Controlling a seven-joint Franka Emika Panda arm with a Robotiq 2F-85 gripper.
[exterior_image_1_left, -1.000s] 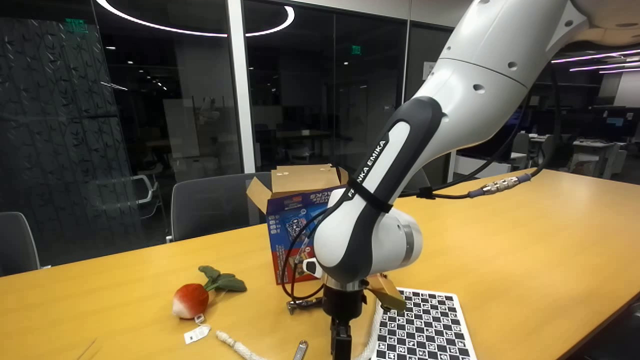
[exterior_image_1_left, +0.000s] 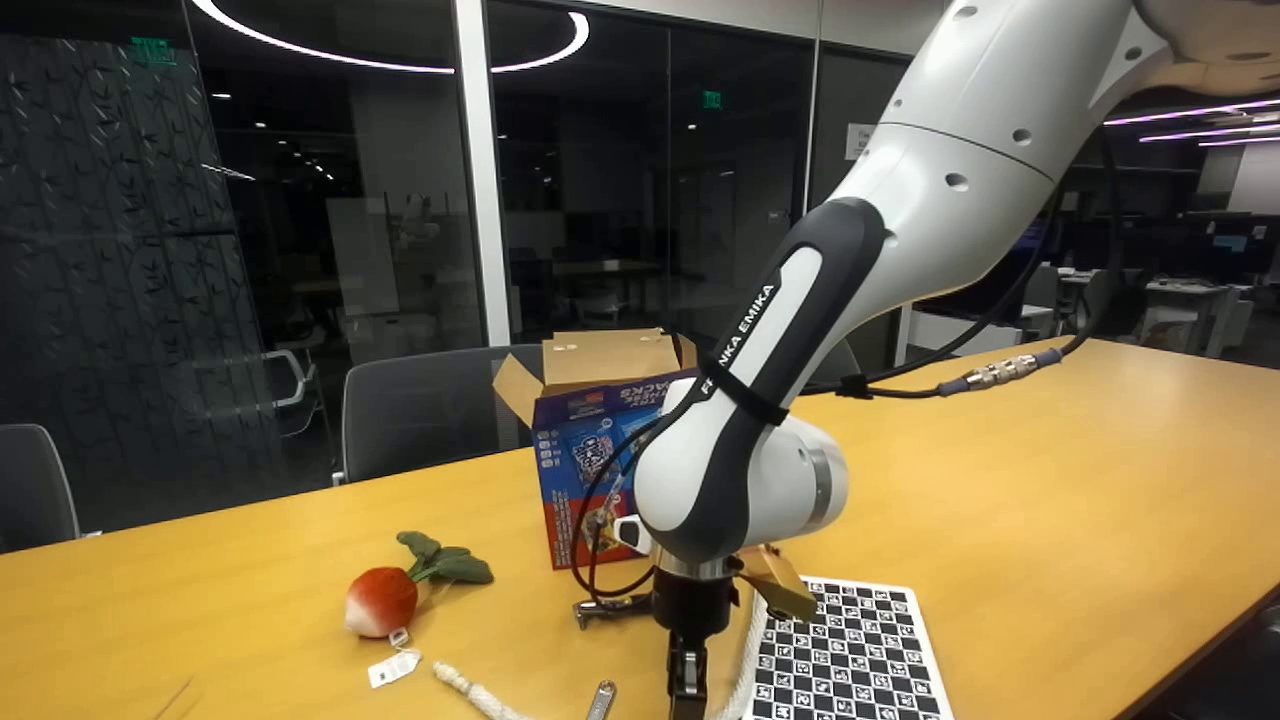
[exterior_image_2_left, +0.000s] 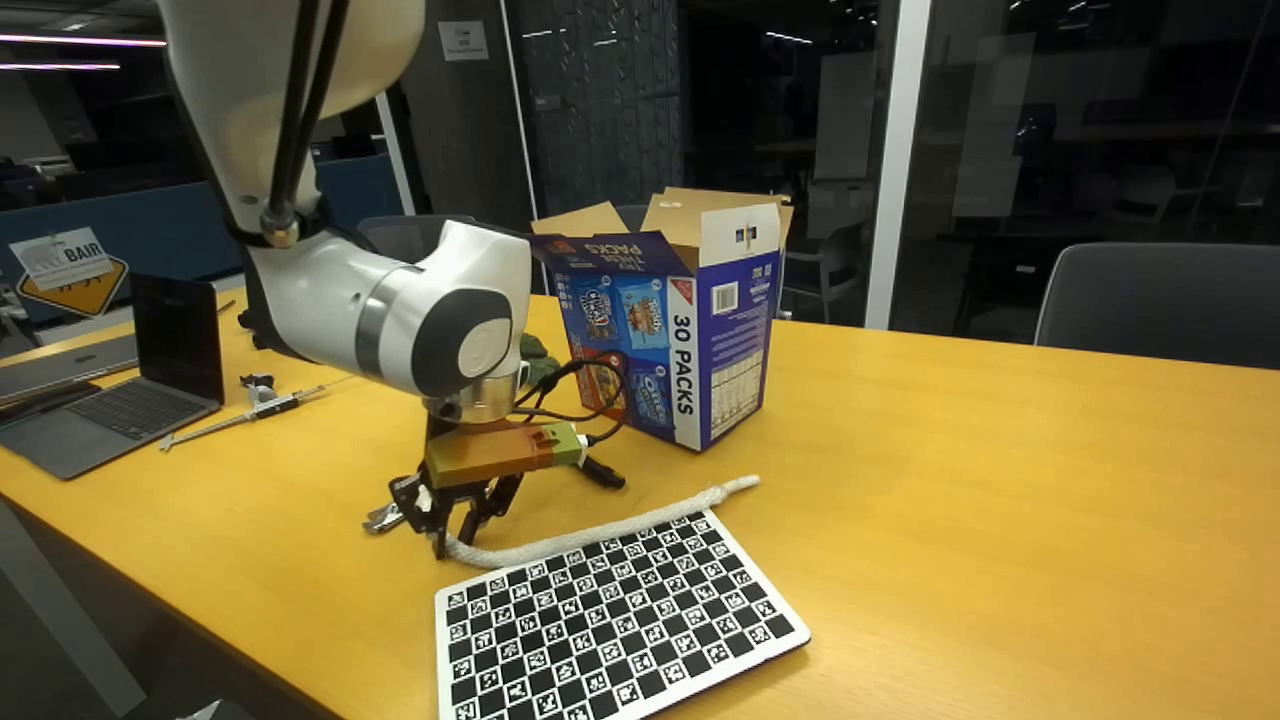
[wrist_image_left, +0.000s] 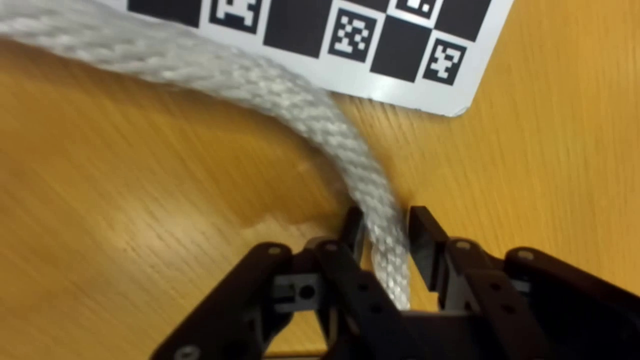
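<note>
A white braided rope (wrist_image_left: 333, 129) curves across the table and runs between the fingers of my gripper in the wrist view. The fingers are part open, one finger on either side of the rope, with a thin gap visible on the right. In exterior view 2 the gripper (exterior_image_2_left: 455, 550) is low over the table at one end of the checkered board, and the rope (exterior_image_2_left: 624, 528) stretches from it along the board's edge. Exterior view 1 shows the gripper (exterior_image_1_left: 687, 686) edge-on, with a knotted rope end (exterior_image_1_left: 470, 689) off to its left.
The checkered board (exterior_image_2_left: 606, 618) lies flat beside the rope. Behind stands an open snack box (exterior_image_1_left: 582, 480). A red plush radish (exterior_image_1_left: 381, 602) and a metal tool (exterior_image_1_left: 602, 700) lie to the left; a laptop (exterior_image_2_left: 138, 402) and a caliper (exterior_image_2_left: 258, 410) are farther away.
The arm's wrist and gripper have shifted slightly to the right in exterior view 1. Box, radish, board and knotted rope end look unmoved.
</note>
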